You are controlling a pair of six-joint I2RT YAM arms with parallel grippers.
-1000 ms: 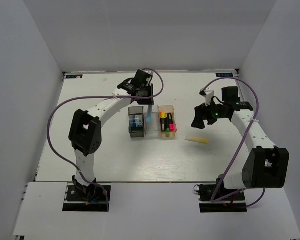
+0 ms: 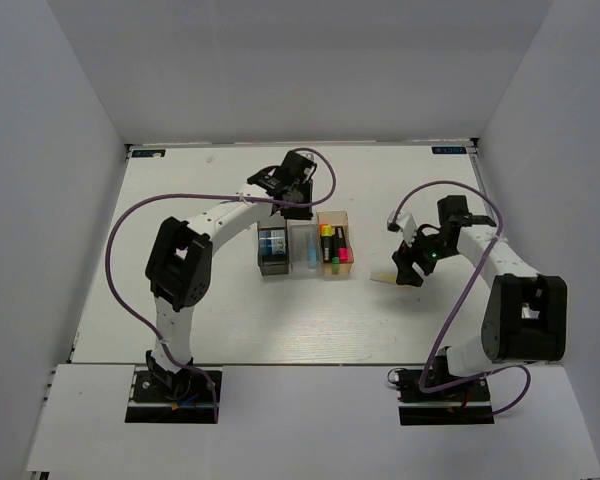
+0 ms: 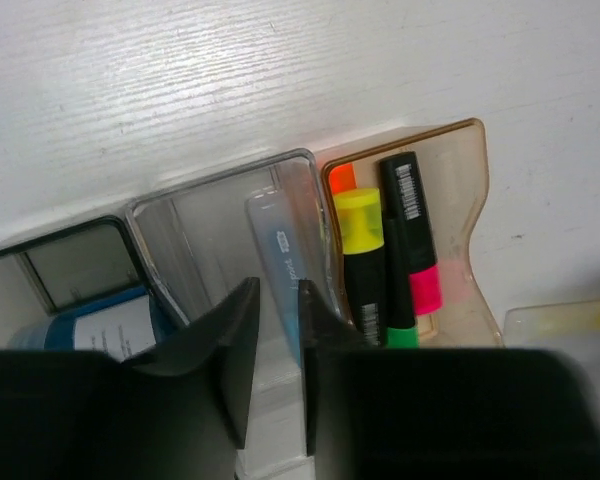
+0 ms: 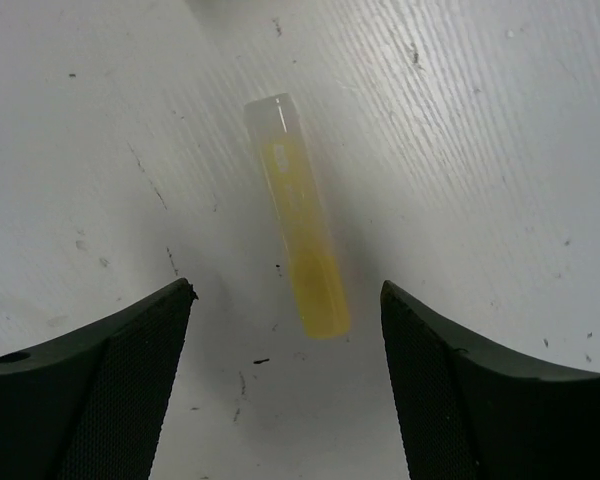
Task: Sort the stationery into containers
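My left gripper hangs over the clear middle container (image 3: 190,230), fingers slightly parted with nothing visible between them. A pale blue stick (image 3: 276,250) lies in that container. The amber container (image 3: 450,200) holds several markers, including yellow-capped (image 3: 362,290) and pink-capped (image 3: 414,240) ones. The dark container (image 3: 75,262) holds blue-labelled items (image 3: 105,325). On the table lies a translucent yellow stick (image 4: 308,250), with my right gripper open above it, one finger to either side.
The three containers stand side by side at the table's centre. The white table (image 2: 290,325) is clear in front of them and at the back.
The blue stick, earlier upright beneath my left gripper, now lies in the middle container. My right gripper has moved down and forward, over the yellow stick.
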